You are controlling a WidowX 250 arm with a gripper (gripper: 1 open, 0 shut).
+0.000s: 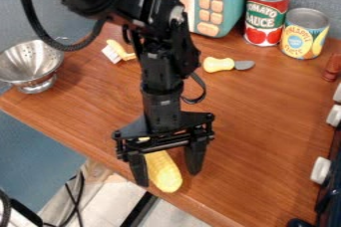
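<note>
The black gripper point(166, 159) reaches down at the front edge of the wooden table, its two fingers on either side of a yellow corn cob point(164, 174). The fingers stand apart around the cob; whether they press on it is unclear. The upper part of the cob is hidden under the gripper.
A metal colander point(30, 65) is at the left. At the back are a toy microwave point(209, 2), a tomato can point(265, 17), a second can point(304, 34) and a yellow-handled utensil point(220, 65). A black appliance with white knobs lines the right edge. The table's middle right is clear.
</note>
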